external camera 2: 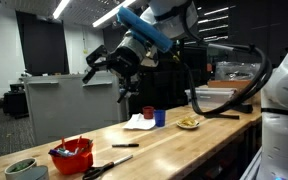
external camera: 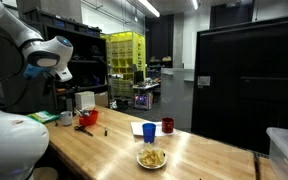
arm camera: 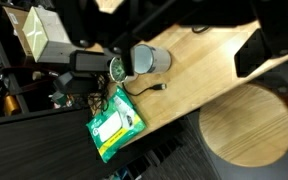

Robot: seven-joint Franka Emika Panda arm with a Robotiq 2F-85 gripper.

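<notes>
My gripper (external camera 2: pixel 96 70) hangs high above the left end of the wooden table (external camera: pixel 124 150), its fingers apart and nothing visible between them. In the wrist view a dark finger (arm camera: pixel 252 55) shows at upper right. Below it in the second exterior view stand a red basket (external camera 2: pixel 72 160) with items inside and scissors (external camera 2: pixel 106 168). Farther along the table are a blue cup (external camera: pixel 149 132), a red mug (external camera: pixel 167 125) and a white plate (external camera: pixel 151 158) of yellowish food. The gripper touches none of these.
A black marker (external camera 2: pixel 126 145) lies near the scissors. White paper (external camera: pixel 138 128) sits behind the blue cup. In the wrist view, a green packet (arm camera: pixel 115 126), a pale cup (arm camera: pixel 151 59) and a round wooden disc (arm camera: pixel 246 125) appear. The table's near middle is bare.
</notes>
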